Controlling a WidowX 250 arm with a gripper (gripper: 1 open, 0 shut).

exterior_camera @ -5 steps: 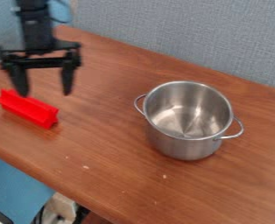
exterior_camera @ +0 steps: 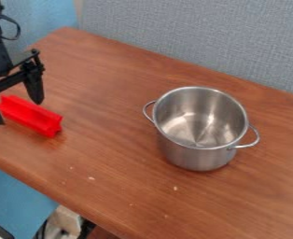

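Observation:
At the left edge of the camera view my black gripper [exterior_camera: 15,107] stands open, its fingers spread around and above a red, elongated object [exterior_camera: 32,116] that lies on the wooden table. Whether the fingers touch it I cannot tell. A steel pot [exterior_camera: 201,149] with two wire handles stands at the centre right, apart from both.
The wooden table [exterior_camera: 124,201] is clear between the red object and the pot and behind them. Its left front edge drops to a blue surface [exterior_camera: 12,191]. A grey textured wall [exterior_camera: 199,33] runs along the back.
My gripper has moved left and somewhat down, from above and behind the red object to the left edge over it. The pot and red object have not visibly moved.

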